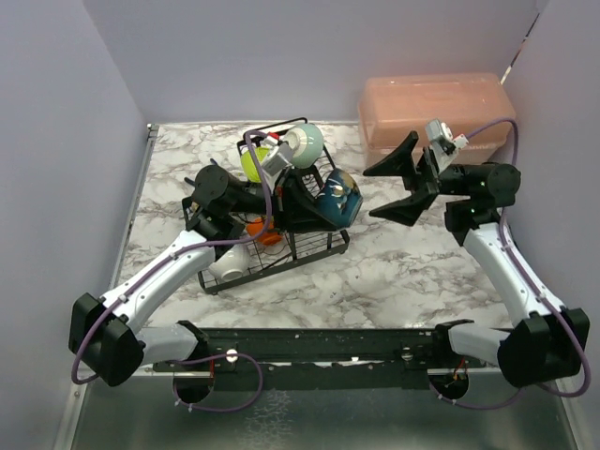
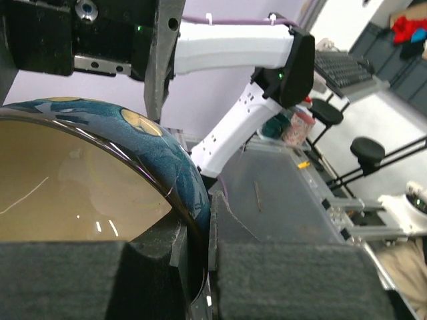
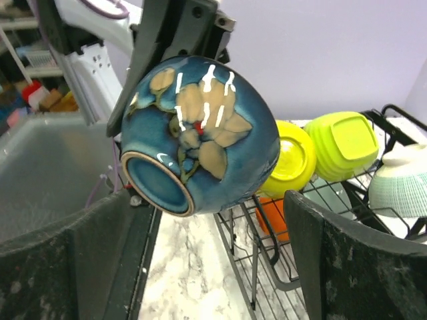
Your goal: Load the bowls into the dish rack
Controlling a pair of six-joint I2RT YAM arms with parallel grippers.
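Note:
A dark blue bowl with pale flowers (image 1: 339, 199) (image 2: 150, 140) (image 3: 200, 133) hangs over the right side of the dish rack (image 1: 291, 261), its base toward my right gripper. My left gripper (image 1: 309, 211) is shut on its rim. My right gripper (image 1: 389, 187) stands open just right of the bowl, nothing between its fingers. In the rack are yellow-green bowls (image 1: 253, 165) (image 3: 287, 157), a pale mint bowl (image 1: 305, 145) (image 3: 400, 183), an orange bowl (image 1: 264, 234) and a white bowl (image 1: 229, 265).
A translucent pink bin (image 1: 431, 103) occupies the back right. The marble counter (image 1: 394, 281) is clear in front of and right of the rack, and at the left. Walls close in both sides.

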